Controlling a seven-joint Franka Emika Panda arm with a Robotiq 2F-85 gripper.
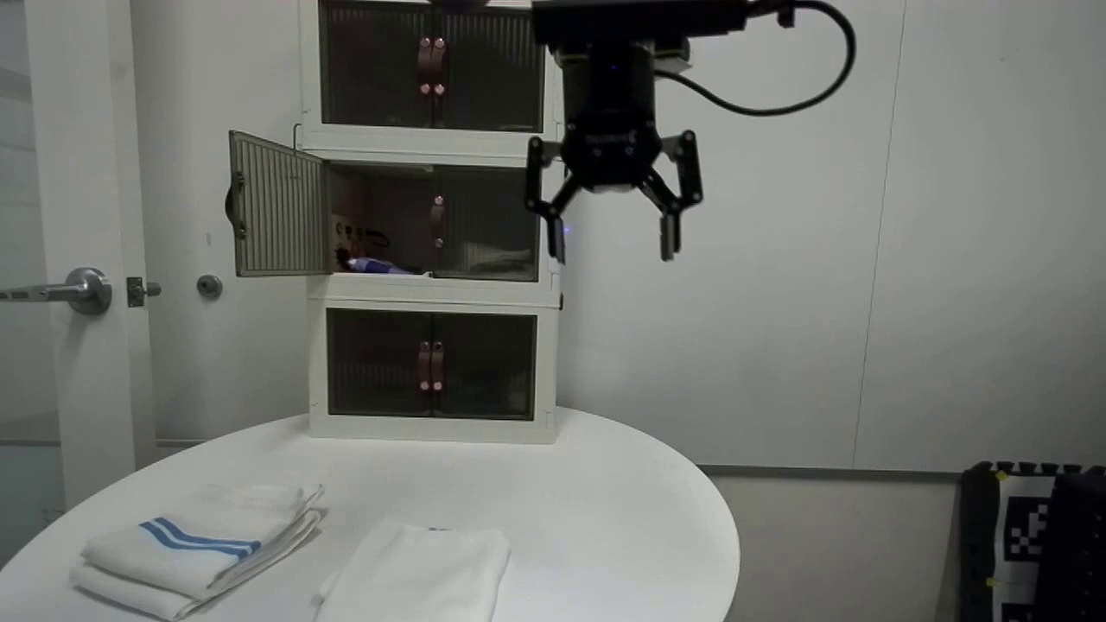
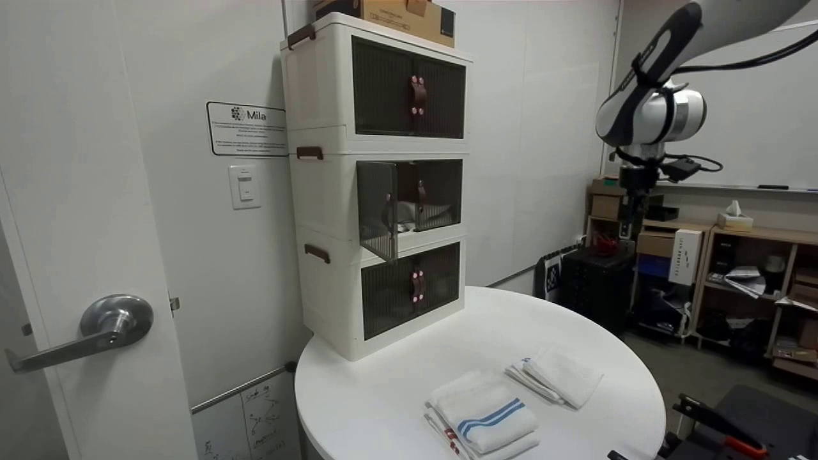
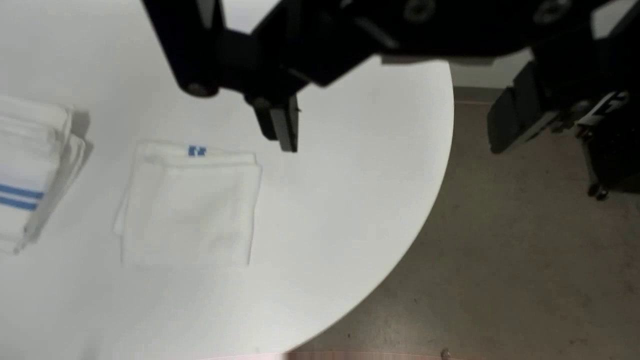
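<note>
My gripper hangs high above the table's right side, its two fingers wide apart with nothing between them. The same open fingers show in the wrist view, one pad over the table and the other over the floor. Two folded white cloths lie on the round white table: a blue-striped cloth at left and a plainer folded cloth to its right. Behind them stands a stacked cabinet. Its middle left door is swung open, with a purple object inside; the other doors are closed.
The round table has bare surface between the cloths and the cabinet, and at its right. A cardboard box rests on top of the cabinet. A room door with a handle stands to the left, and shelves are farther right.
</note>
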